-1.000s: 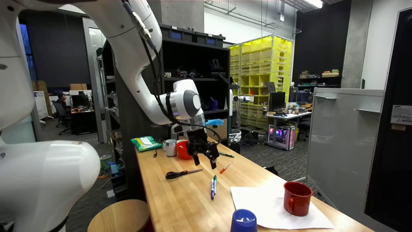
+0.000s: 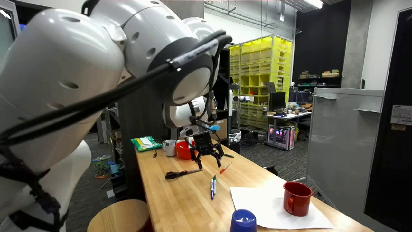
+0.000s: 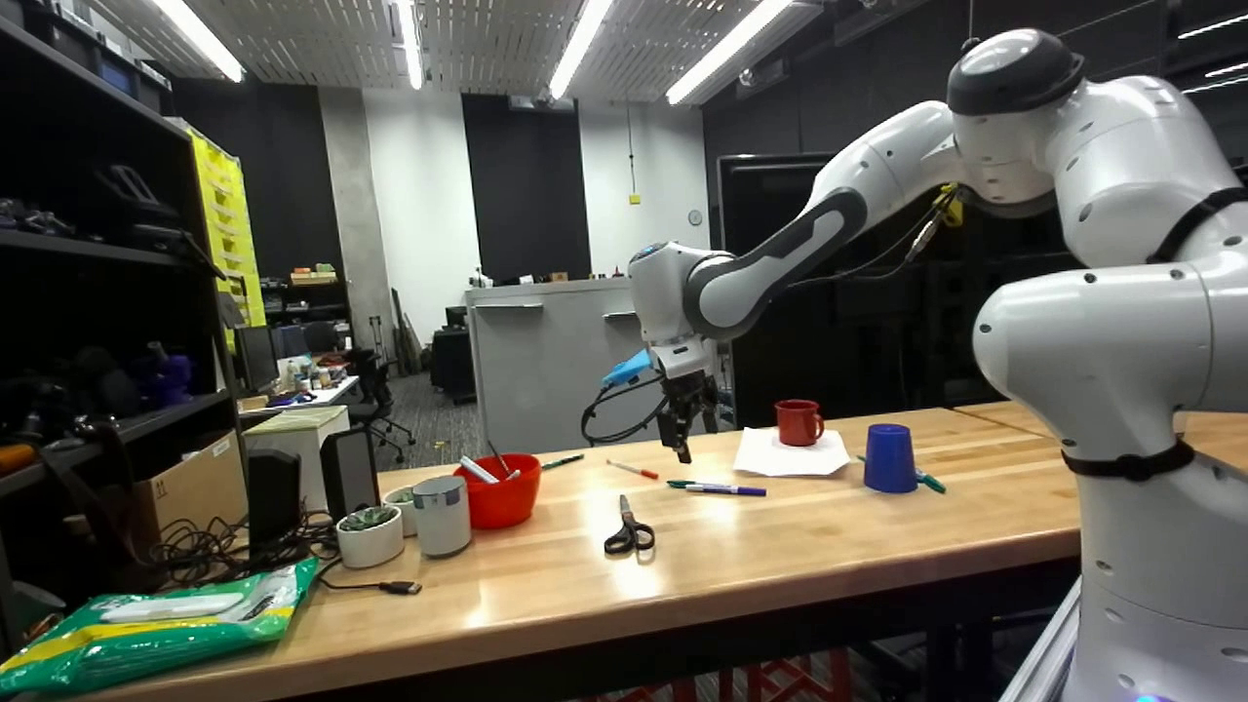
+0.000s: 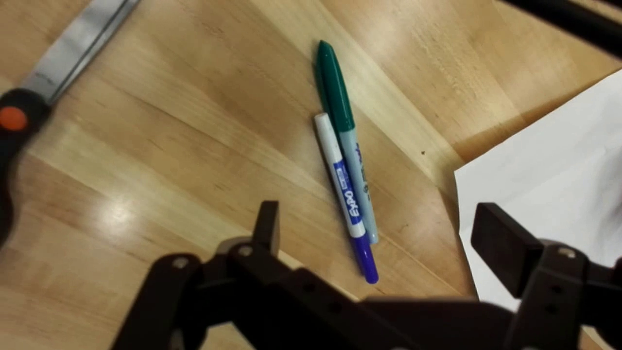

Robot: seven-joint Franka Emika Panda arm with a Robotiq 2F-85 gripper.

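Note:
Two markers lie side by side on the wooden table in the wrist view: a white-and-purple Expo marker [image 4: 348,198] and a grey one with a green cap, the green marker [image 4: 344,125]. My gripper is open above the table, its fingers spread wide with nothing between them. Both markers lie in the space seen beyond the fingers, untouched. From the side, the gripper [image 3: 690,435] hangs over the table. Scissors [image 3: 629,528] with black handles lie nearer the front edge, and an orange marker [image 2: 225,168] lies close by.
A red mug [image 2: 297,199] stands on white paper [image 2: 251,199], with a blue cup [image 2: 243,221] beside the sheet. A red bowl [image 3: 503,491] holding pens, a grey mug [image 3: 442,517] and small potted plants stand at the other end. Bare table lies around the scissors.
The arm has swung into a different posture, its upper links now filling the left of exterior view 1. The gripper has shifted slightly right and turned. The objects on the table stayed put.

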